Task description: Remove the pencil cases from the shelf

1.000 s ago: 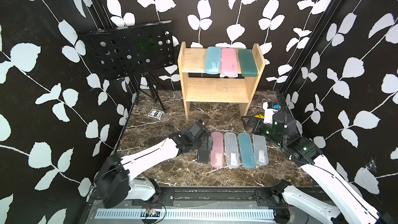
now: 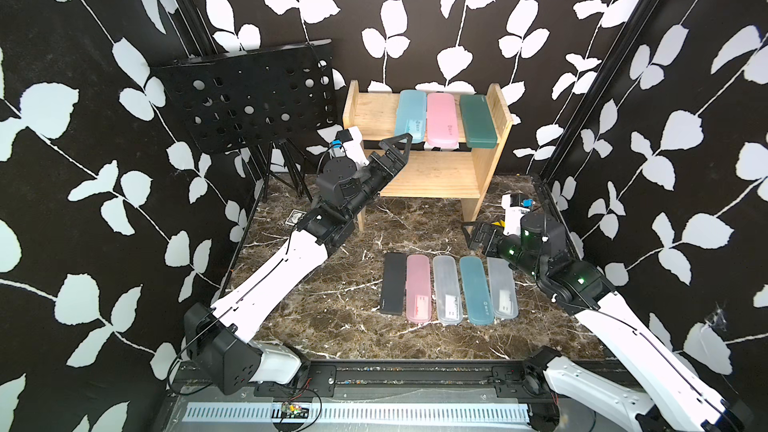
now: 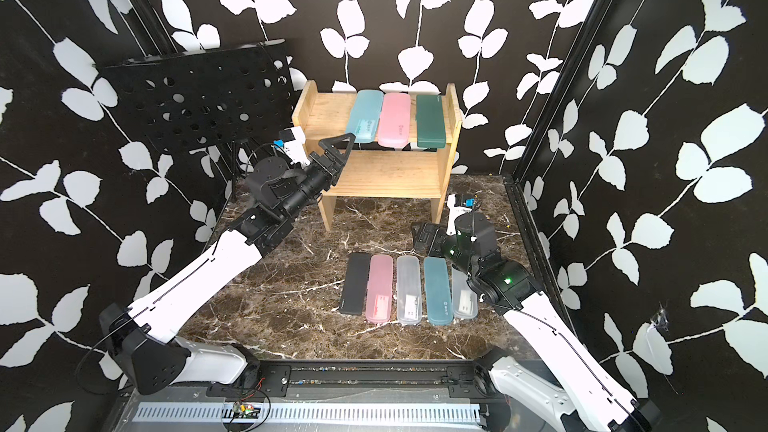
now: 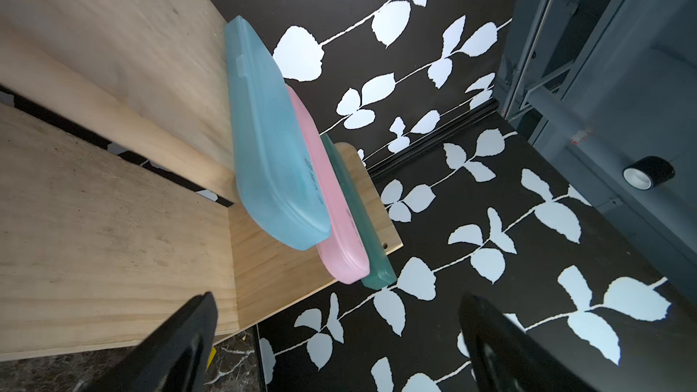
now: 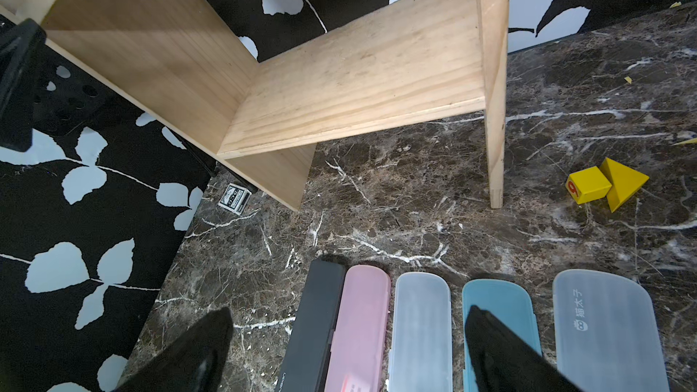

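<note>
On the top board of the wooden shelf (image 2: pixel 424 172) lie a blue pencil case (image 2: pixel 411 114), a pink one (image 2: pixel 441 118) and a dark green one (image 2: pixel 477 121). My left gripper (image 2: pixel 402 146) is open at the front left of that board, just short of the blue case (image 4: pixel 272 145) and apart from it. Several cases rest in a row on the table: black (image 2: pixel 393 283), pink (image 2: pixel 418 288), clear (image 2: pixel 447 289), blue (image 2: pixel 476 289) and another clear one (image 2: pixel 502 288). My right gripper (image 2: pixel 470 236) stands open above the row's right end, holding nothing.
The shelf's lower board (image 5: pixel 363 87) is empty. Two small yellow blocks (image 5: pixel 606 183) lie right of the shelf, and a small box (image 5: pixel 234 198) lies to its left. A black perforated panel (image 2: pixel 248 96) stands at the back left. Table left of the row is clear.
My left gripper has risen from over the black case on the table up to the shelf's top board. The right arm has hardly moved, and the cases are where they were.
</note>
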